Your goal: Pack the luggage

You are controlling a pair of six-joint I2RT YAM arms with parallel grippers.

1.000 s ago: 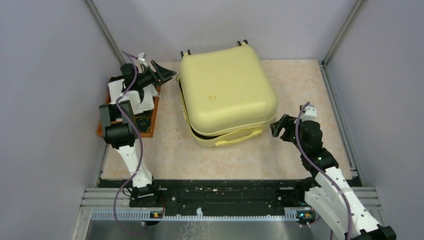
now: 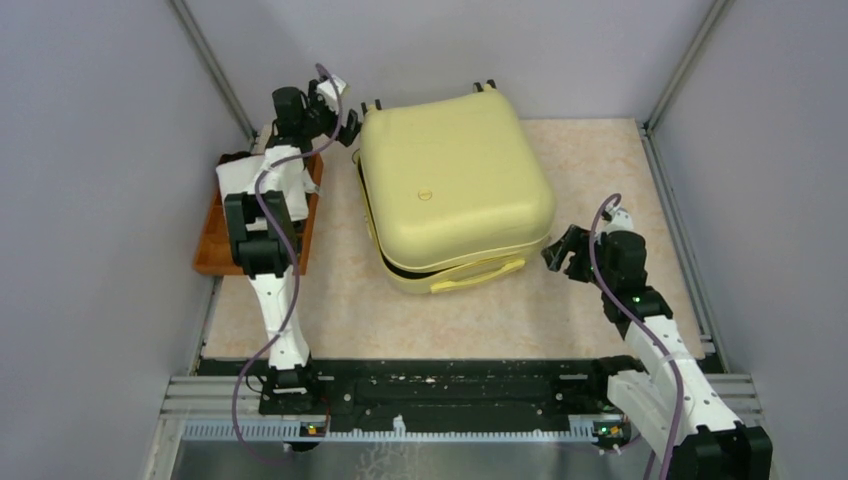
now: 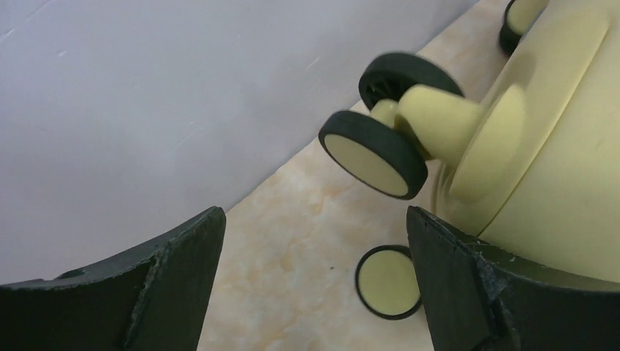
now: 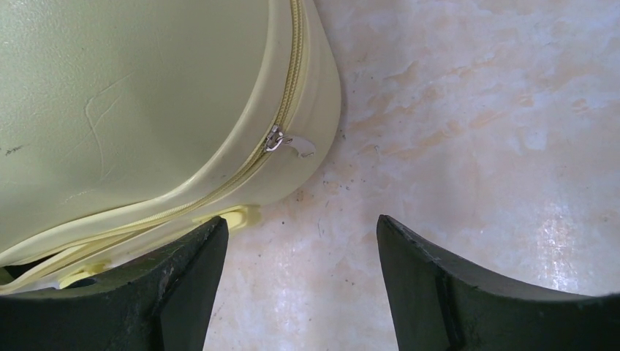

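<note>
A yellow suitcase (image 2: 465, 185) lies at an angle on the table, its lid down, with a dark gap along the front left edge. At its back left corner my left gripper (image 2: 350, 128) stands open; in the left wrist view, suitcase wheels (image 3: 373, 153) appear ahead and nothing is held. Off the front right corner is my right gripper (image 2: 560, 255), fingers apart and empty. The right wrist view shows a metal zipper pull (image 4: 300, 145) on the suitcase's rounded corner, beyond the fingertips. The handle (image 2: 478, 277) faces the front.
An orange-brown tray (image 2: 212, 252) holding white cloth (image 2: 235, 175) sits at the left, partly under the left arm. Walls border the back and both sides. Bare table (image 2: 400, 330) shows in front of the suitcase and to its right.
My left gripper is further toward the back than before, turned, and closer in beside the suitcase's back left corner. The right gripper has barely shifted. The suitcase stays put.
</note>
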